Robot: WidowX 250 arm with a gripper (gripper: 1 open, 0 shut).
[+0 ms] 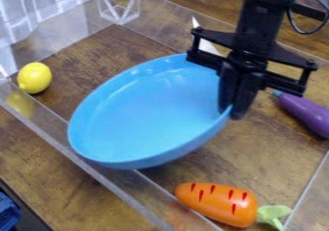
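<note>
My black gripper (232,81) is at the upper right, shut on the rim of a blue oval tray (141,115), which is tilted and hangs from it toward the left. An orange carrot (216,202) with a green top lies below the tray at the bottom.
A yellow lemon (35,76) lies at the left. A purple eggplant (303,114) lies at the right. Clear plastic walls border the wooden surface, and a dark blue object (11,216) is at the bottom left corner.
</note>
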